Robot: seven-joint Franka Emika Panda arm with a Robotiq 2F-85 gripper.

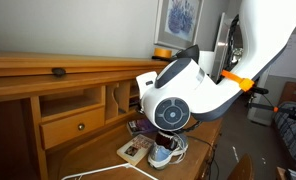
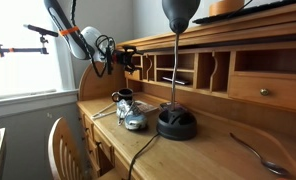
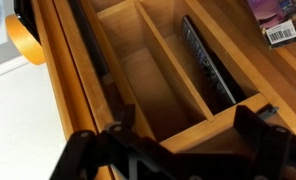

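Observation:
My gripper is open, with dark fingers at the lower left and right of the wrist view and nothing between them. It hangs over the desk's upright cubbies [image 3: 153,75]. A black slim object [image 3: 210,60] stands in the right-hand slot. In exterior view 2 the gripper [image 2: 127,60] is beside the hutch at the far end; in exterior view 1 the arm hides most of it. A small book [image 1: 136,150] lies on the desktop below, by a white shoe-like item [image 1: 160,156] and a dark mug [image 2: 122,95].
A white hanger [image 1: 98,171] lies on the desk, partly under the book. A black lamp base [image 2: 176,123] and a spoon [image 2: 263,158] are nearer the other end. A colourful item with a barcode [image 3: 278,25] shows at the wrist view's top right. An orange object [image 3: 25,40] sits atop the hutch.

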